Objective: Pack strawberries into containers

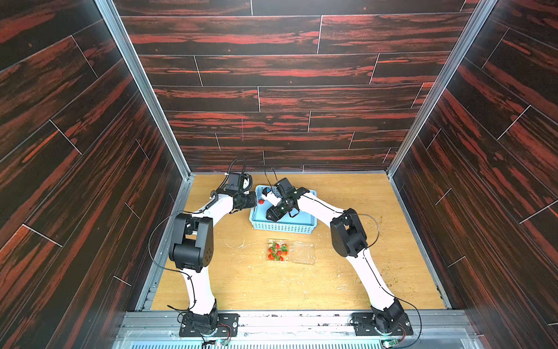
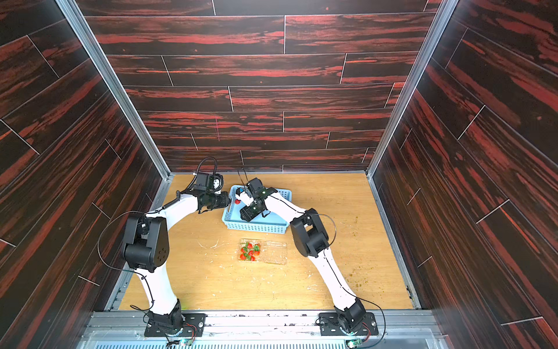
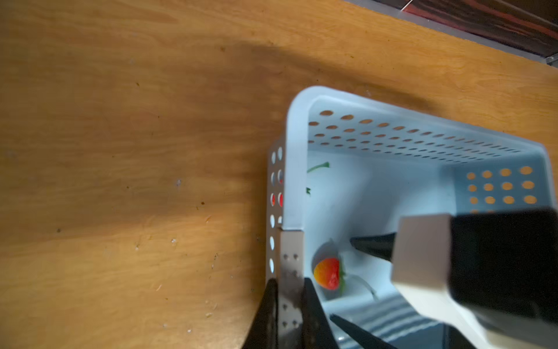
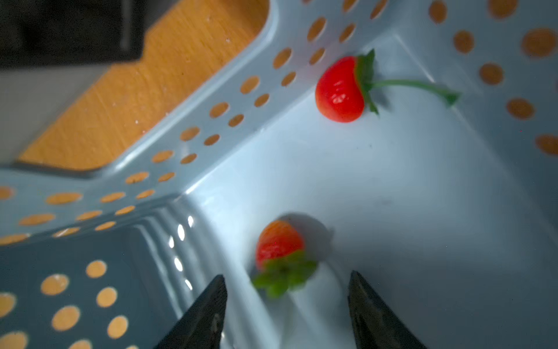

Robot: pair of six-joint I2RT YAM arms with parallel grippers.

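Observation:
A light blue perforated basket (image 1: 284,228) stands in the middle of the table. Two strawberries lie on its floor: one (image 4: 340,90) with a long stem by a wall, the other (image 4: 279,243) with its leaves toward my right gripper. That gripper is open, reaching down inside the basket, its fingertips apart on either side of the nearer strawberry's leaves; whether they touch it cannot be seen. In the left wrist view, my left gripper is shut on the basket's left rim. A clear container (image 1: 277,251) holding several strawberries lies in front of the basket.
Right beside the filled half is an empty clear half (image 1: 303,253). The table is otherwise bare to the left and right and toward the front. Basket walls close in around my right gripper.

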